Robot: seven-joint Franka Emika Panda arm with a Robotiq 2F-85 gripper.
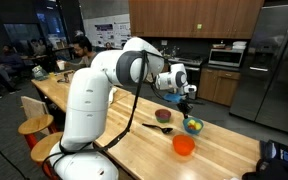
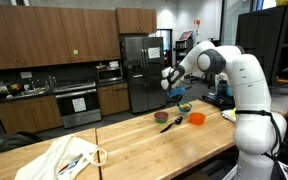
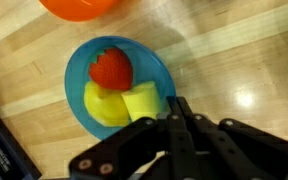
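Observation:
A blue bowl (image 1: 192,131) sits beyond the orange bowl at the table's right side. Inside the blue bowl are a red strawberry-like item (image 3: 111,70), a yellow piece (image 3: 106,105) and a pale yellow-green block (image 3: 142,101). My gripper is over the bowl's edge, its dark fingers close together at the rim. It looks shut on that thin rim, though the contact itself is partly hidden by the fingers. In the second exterior view the blue bowl (image 2: 185,108) is small, below the arm's end.
An orange bowl (image 1: 183,145) stands close by on the near side. Farther left are a dark red bowl (image 1: 163,115) and a dark utensil (image 1: 158,128). Bare wood (image 1: 144,150) lies at the front left. A person (image 1: 176,80) is behind the table.

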